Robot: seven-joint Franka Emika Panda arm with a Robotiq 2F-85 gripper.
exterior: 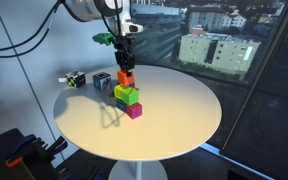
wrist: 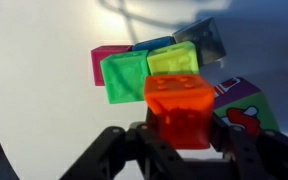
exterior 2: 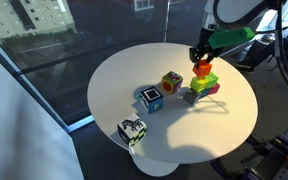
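Note:
An orange block (wrist: 179, 105) is between the fingers of my gripper, which is shut on it. In exterior view 1 the orange block (exterior: 125, 76) appears just behind and above a pile of blocks. That pile has a green block (wrist: 125, 76) and a yellow block (wrist: 173, 60) on top. Below them show a magenta block (wrist: 104, 59), a blue block (wrist: 156, 43) and a dark grey block (wrist: 205, 39). From exterior view 2 the orange block (exterior 2: 201, 69) looks close to the yellow-green ones; whether it touches them I cannot tell.
A purple and green printed cube (wrist: 242, 108) lies beside the pile, near my gripper. Farther off stand a dark blue cube (exterior 2: 150, 99) and a black-and-white patterned cube (exterior 2: 132, 128). Much of the round white table (exterior: 179, 110) is bare.

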